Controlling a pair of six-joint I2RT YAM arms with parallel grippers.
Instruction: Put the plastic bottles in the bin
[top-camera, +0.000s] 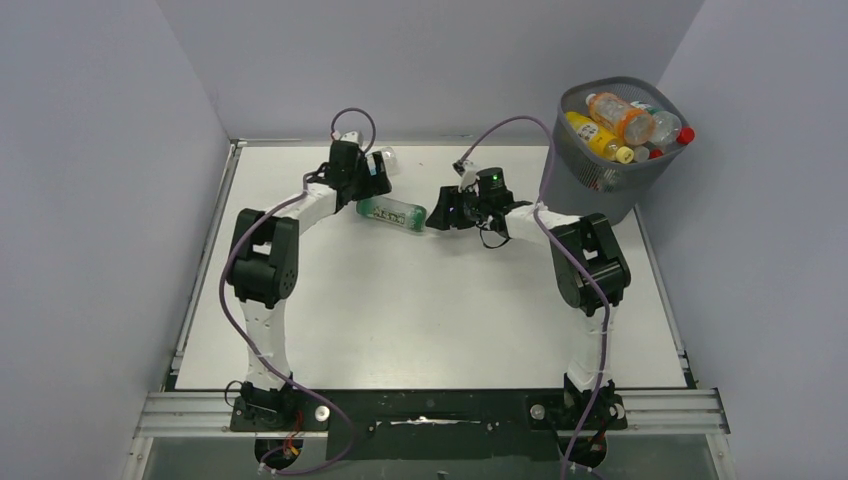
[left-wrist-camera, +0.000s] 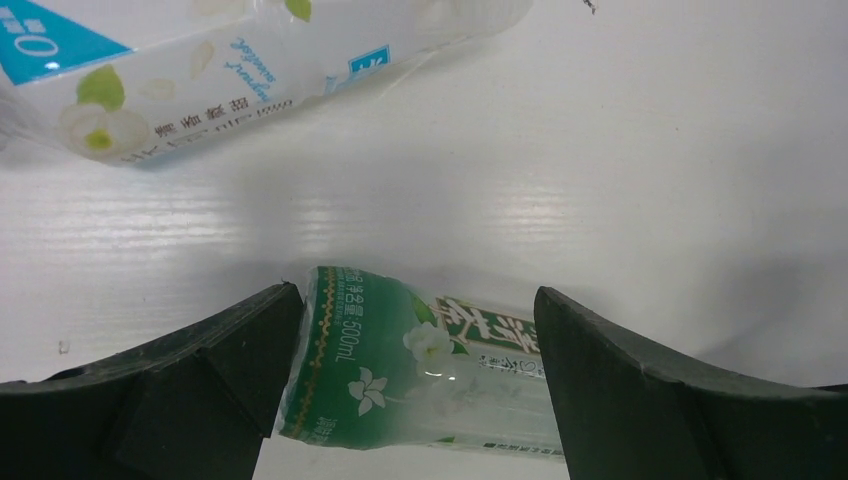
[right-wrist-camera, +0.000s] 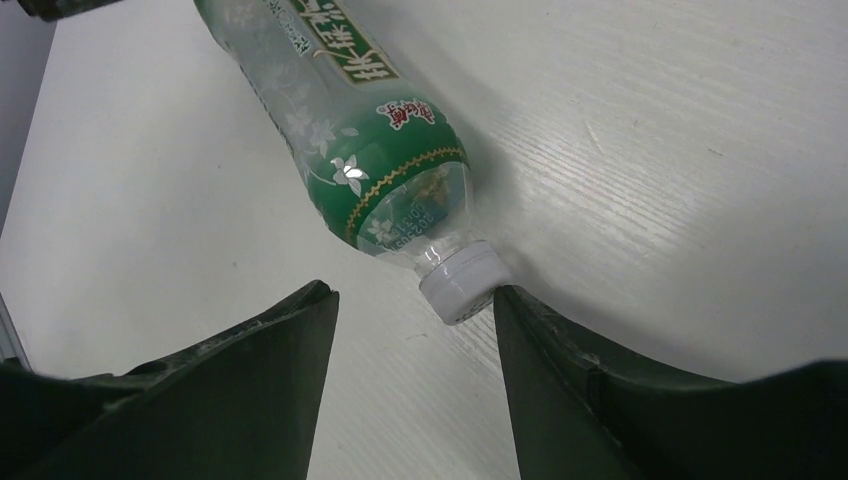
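Note:
A green-labelled plastic bottle lies on its side near the table's middle. My left gripper is open over its base end, with the bottle below and between the fingers. In the right wrist view its white cap sits at the fingertips of my right gripper, which is part open, the cap near the right finger; whether they touch I cannot tell. A clear bottle with a white-blue label lies behind, partly hidden by the left gripper in the top view.
The grey bin at the back right holds several bottles, heaped to its rim. The front half of the white table is clear. Walls border the back and sides.

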